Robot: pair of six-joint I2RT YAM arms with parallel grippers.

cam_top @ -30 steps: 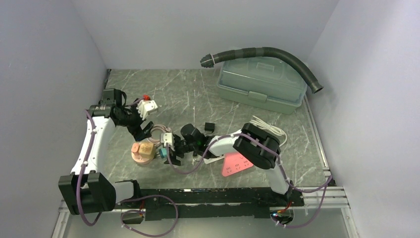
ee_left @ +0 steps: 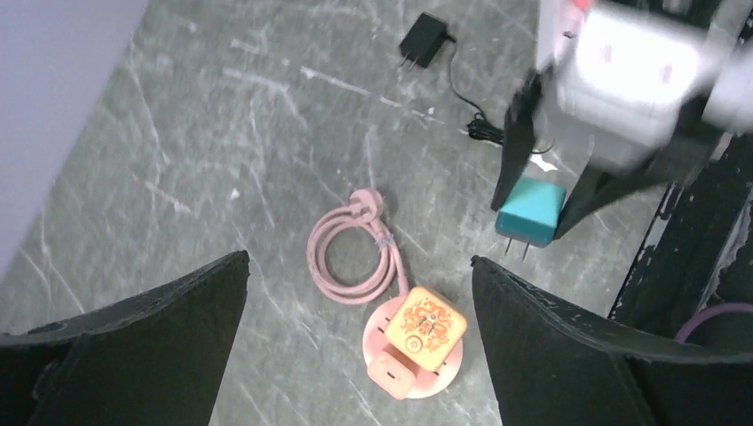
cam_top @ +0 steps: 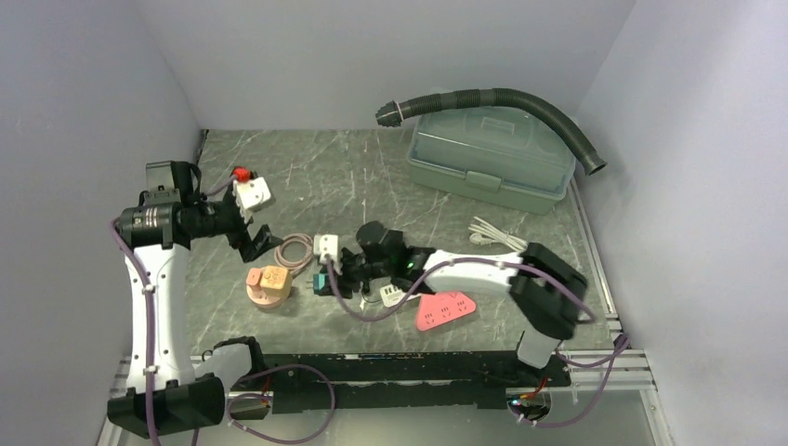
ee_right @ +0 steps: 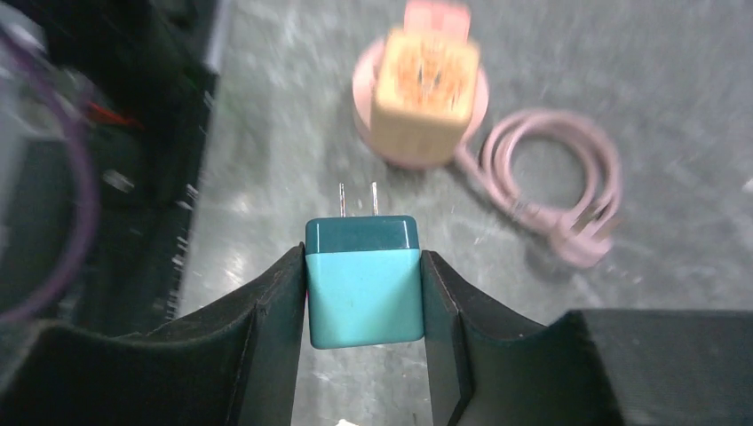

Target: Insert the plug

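A teal plug (ee_right: 364,297) with two metal prongs is held in my right gripper, which is shut on its sides. The prongs point toward the pink round base with its wooden-looking cube socket (ee_right: 424,96), and a gap of bare table lies between them. In the left wrist view the same plug (ee_left: 531,210) hangs to the right of the cube socket (ee_left: 426,327). My left gripper is open and empty, above the table behind the socket. The socket's pink cord (ee_left: 355,253) lies coiled beside it.
A black adapter (ee_left: 424,37) with a thin cable lies on the table. Farther right are a red power strip (cam_top: 446,310), a white cable (cam_top: 494,234) and a green toolbox (cam_top: 492,153) with a black hose (cam_top: 502,98) over it. The back left table is clear.
My right gripper has moved right with the plug, away from the socket, its arm swinging outward. The left arm has shifted left, away from the socket. The socket has stayed put.
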